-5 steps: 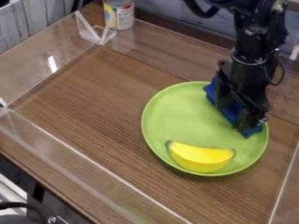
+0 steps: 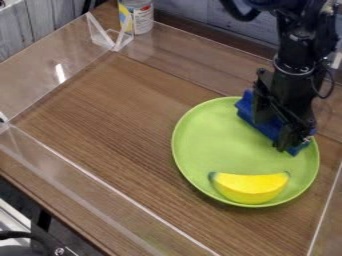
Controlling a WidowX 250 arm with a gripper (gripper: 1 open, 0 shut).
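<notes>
A green plate (image 2: 211, 150) rests on the wooden table toward the right. A yellow banana-like piece (image 2: 250, 187) lies near its front. At the back right of the plate is a blue object (image 2: 249, 110), largely covered by my black gripper (image 2: 281, 130), which reaches down onto it from the top right. Whether the fingers are shut on it I cannot tell.
A can (image 2: 136, 15) stands at the back left, beside a clear plastic piece (image 2: 104, 32). The left and middle of the table (image 2: 94, 130) are clear. A wall runs along the back.
The plate, with the banana and blue object, has shifted rightward and slightly down in the view. My gripper has moved a little to the right along with it.
</notes>
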